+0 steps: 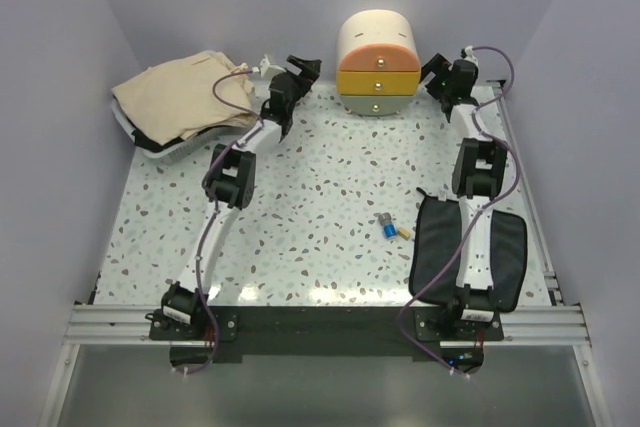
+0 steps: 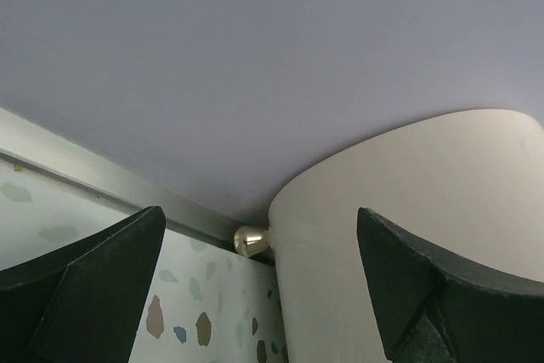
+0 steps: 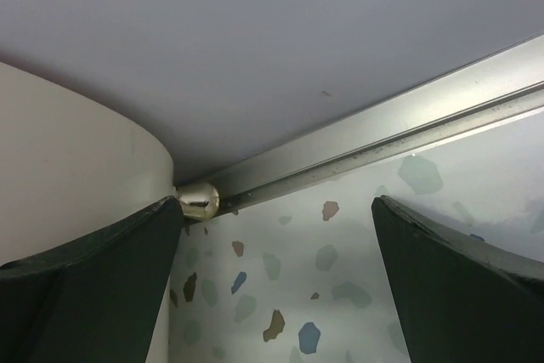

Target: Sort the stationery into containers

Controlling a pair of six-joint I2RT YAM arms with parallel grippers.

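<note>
At the back of the table stands a rounded drawer box (image 1: 376, 37) with an orange, a yellow and a grey-green drawer, all closed. A small blue-and-grey item (image 1: 388, 227) and a short tan piece (image 1: 404, 234) lie side by side near the front. A black pouch (image 1: 445, 247) lies flat at the right, partly under the right arm. My left gripper (image 1: 305, 68) is open to the left of the box; its wrist view shows the box's pale side (image 2: 340, 210) by one finger. Open and empty, my right gripper (image 1: 434, 69) hovers at the box's other side.
A clear bin (image 1: 180, 150) with beige and black cloth (image 1: 180, 97) over it sits at the back left. Metal rails (image 3: 382, 133) run along the table's edge below the grey wall. The table's middle is bare.
</note>
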